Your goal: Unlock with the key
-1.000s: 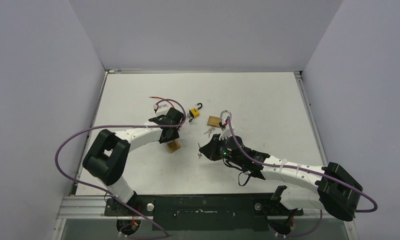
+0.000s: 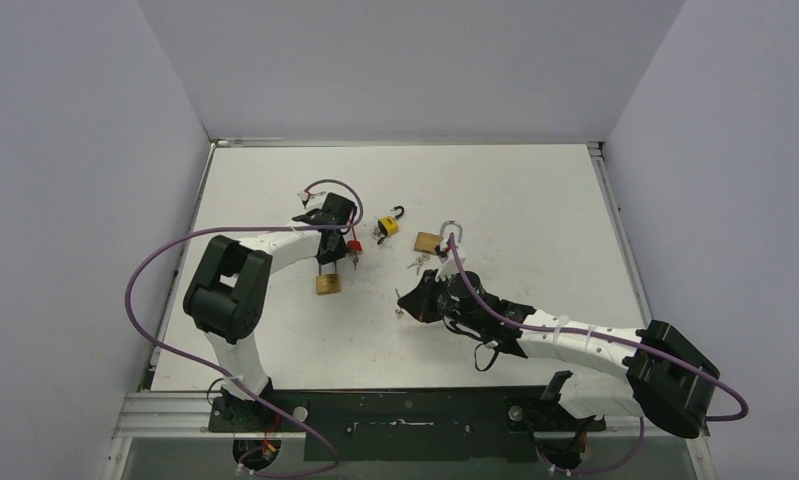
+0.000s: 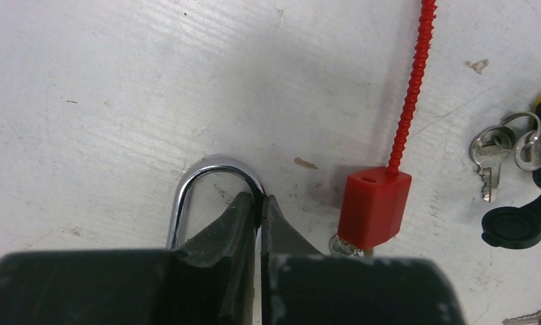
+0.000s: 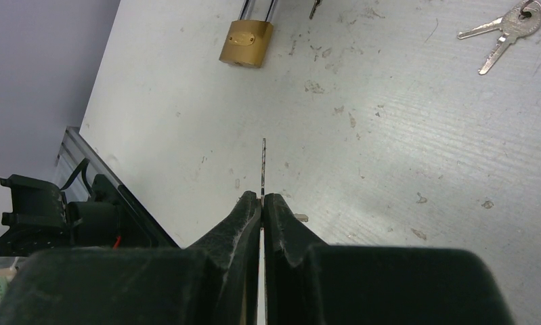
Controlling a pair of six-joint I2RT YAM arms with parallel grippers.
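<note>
A brass padlock (image 2: 328, 284) lies on the table left of centre, below my left gripper. In the left wrist view its silver shackle (image 3: 217, 166) curves up to the fingertips, and my left gripper is shut with the shackle's right leg running between the tips. The padlock's body is hidden there by the fingers. My right gripper is shut on a thin key (image 4: 263, 162), whose blade stands out edge-on beyond the tips. In the right wrist view the padlock (image 4: 246, 44) lies well ahead and to the left, apart from the key.
Just right of the shackle sits a red lock (image 3: 374, 206) with a ribbed strap. A yellow padlock (image 2: 388, 226) with keys (image 3: 491, 157) lies farther right. Another brass padlock (image 2: 428, 243) is near the right gripper, with loose keys (image 2: 418, 262) beside it. The table's right side is clear.
The left gripper has moved up and slightly left. The brass padlock has shifted left and turned from slanted to straight. The right arm has hardly moved.
</note>
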